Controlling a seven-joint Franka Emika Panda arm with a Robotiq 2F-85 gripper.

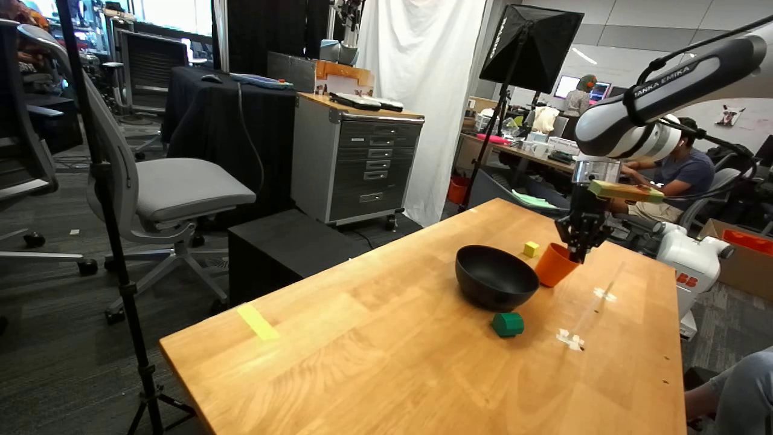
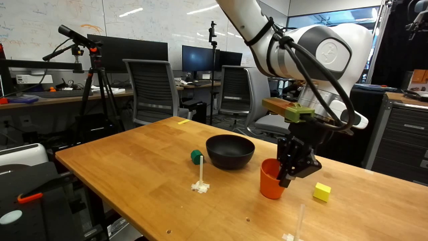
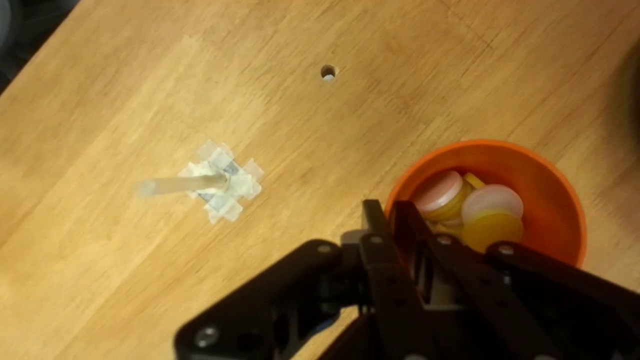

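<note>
An orange cup stands on the table, leaning to the right in exterior view 1. Pink, white and yellow discs lie inside it in the wrist view. My gripper is at the cup's rim, one finger inside and one outside, drawn close together on the wall. In exterior view 2 the gripper points down at the cup's near right side, where its fingers hide part of the opening. A black bowl rests beside the cup. A yellow cube and a green block lie on the table.
Two thin translucent sticks stand upright on the table; one stick is held by white tape near the green block, another stick near the cup. Bare wood fills the long far side of the table away from the arm.
</note>
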